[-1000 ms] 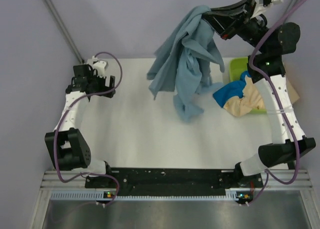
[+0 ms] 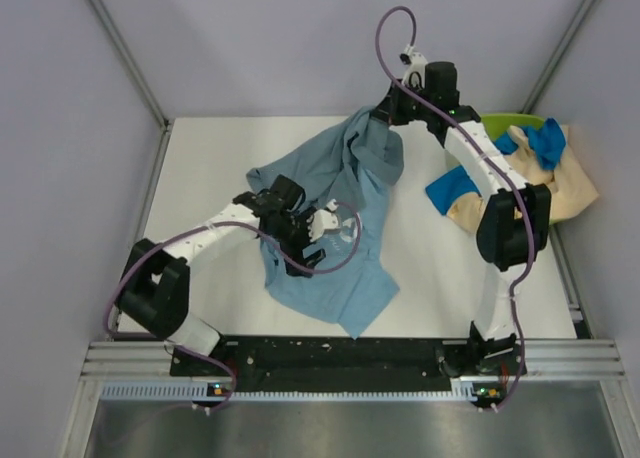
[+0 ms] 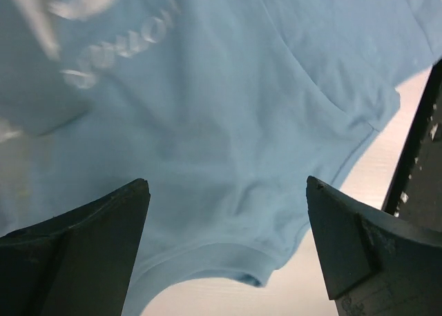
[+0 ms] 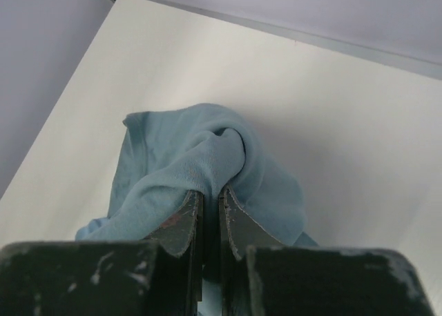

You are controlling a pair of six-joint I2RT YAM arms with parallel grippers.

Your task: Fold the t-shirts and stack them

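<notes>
A light blue t-shirt (image 2: 340,288) with faint lettering lies spread and rumpled over the middle of the table, its lower end at the front edge. Its top end is raised at the back, where my right gripper (image 2: 392,112) is shut on the fabric; the right wrist view shows cloth bunched between its fingers. My left gripper (image 2: 305,256) is over the shirt's lower middle, standing open with its fingers (image 3: 90,254) apart above the cloth.
A green bin (image 2: 510,120) at the right holds blue and beige garments (image 2: 565,178), some spilling onto the table. Bare white table (image 2: 200,158) shows at the left and at the front right.
The shirt has come down from hanging in my right gripper to lying on the table. My left gripper has moved from the back left to over the shirt's middle.
</notes>
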